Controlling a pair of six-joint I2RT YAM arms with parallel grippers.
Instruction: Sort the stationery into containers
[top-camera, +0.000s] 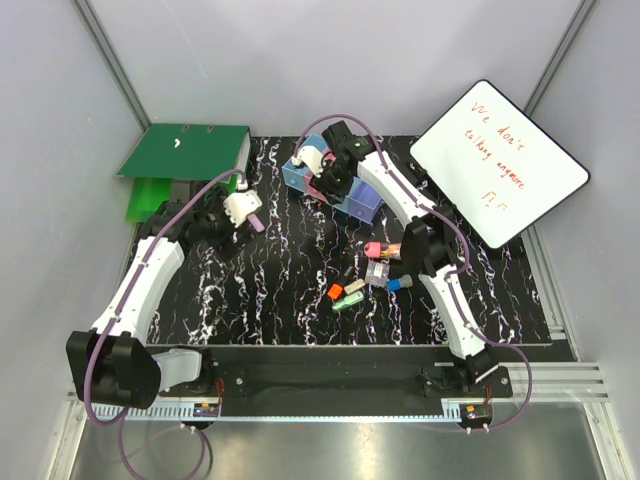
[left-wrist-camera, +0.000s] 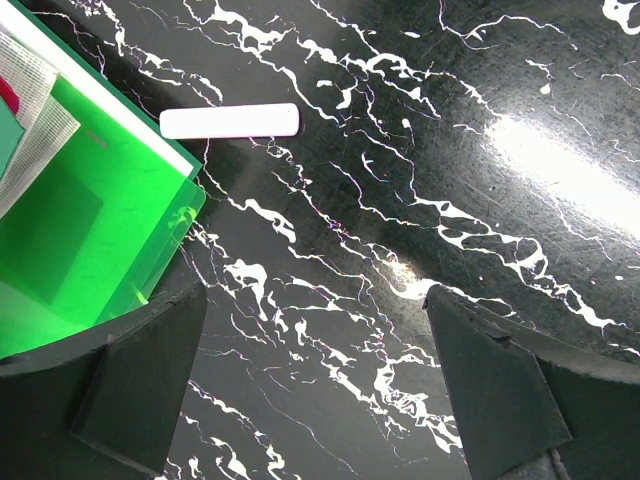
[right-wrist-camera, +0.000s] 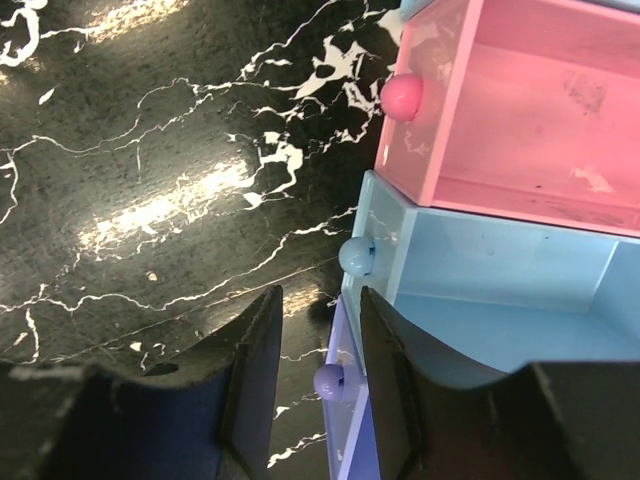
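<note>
My right gripper (top-camera: 328, 196) hovers over the front side of a row of open bins in blue, pink, blue and purple. In the right wrist view its fingers stand part way apart. The purple bin's round knob (right-wrist-camera: 328, 382) appears in the gap, apparently below them; contact cannot be told. The pink bin (right-wrist-camera: 540, 130) and the blue bin (right-wrist-camera: 500, 260) lie to the right. My left gripper is open and empty over bare table. Ahead of it lies a pale pink bar (left-wrist-camera: 230, 121) beside the green container (left-wrist-camera: 90, 220).
Small stationery lies mid-table: an orange piece (top-camera: 336, 291), a green stick (top-camera: 348, 301), a clear block (top-camera: 377, 273), a blue-ended piece (top-camera: 399, 283) and a pink-capped tube (top-camera: 372, 250). A whiteboard (top-camera: 500, 160) leans at right. The front left table is clear.
</note>
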